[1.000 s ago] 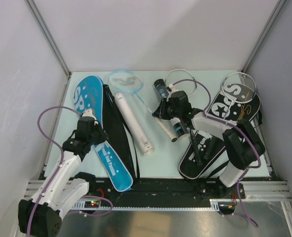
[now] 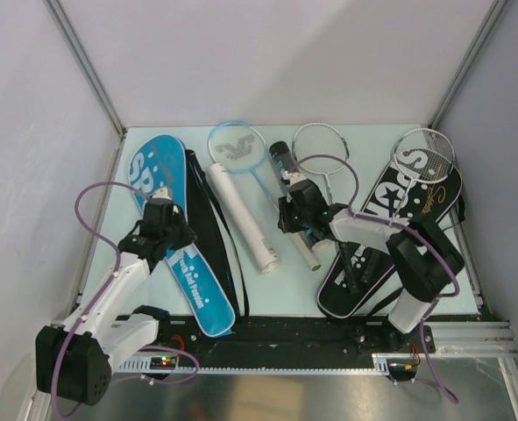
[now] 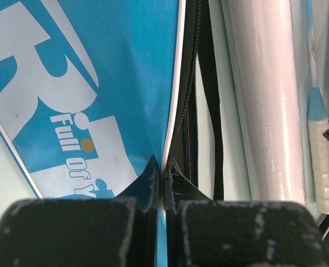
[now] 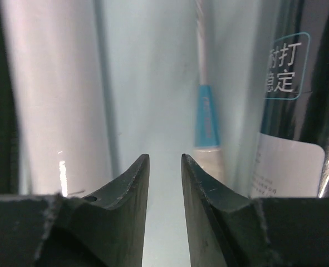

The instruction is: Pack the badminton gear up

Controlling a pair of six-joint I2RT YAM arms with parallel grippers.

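My left gripper is shut on the white-piped edge of the blue badminton bag (image 2: 202,285), as the left wrist view shows; the bag's dark inner side lies to the right. My right gripper hovers over the handle of the blue racket (image 4: 206,117), fingertips slightly apart, holding nothing, between the white shuttlecock tube (image 4: 58,111) and the black tube (image 4: 303,89). The blue racket's head (image 2: 237,127) lies at the back. Two white rackets (image 2: 320,128) (image 2: 423,136) and a black bag (image 2: 337,294) lie on the right.
The pale table (image 2: 109,246) has bare strips at the left edge and around the middle front. The steel frame rail (image 2: 259,368) runs along the front.
A second ago my right gripper was at the blue racket's handle; the racket now lies flat and the gripper is apart from it. My left gripper has shifted slightly.
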